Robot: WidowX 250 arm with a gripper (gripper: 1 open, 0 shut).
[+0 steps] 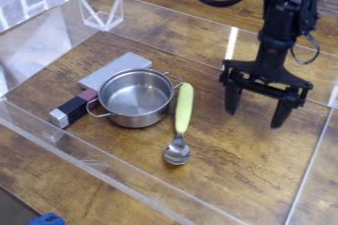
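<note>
The black gripper (256, 104) stands open over bare wooden table at the right of the camera view, with nothing seen between its fingers. Left of it lies a metal spoon with a pale yellow-green handle. A steel pot (133, 97) with two side handles sits further left.
A cleaver-like tool with a grey blade (117, 72) and dark handle (73, 109) lies left of the pot. A blue item (46, 218) is at the bottom left corner. The table's lower middle and right are clear.
</note>
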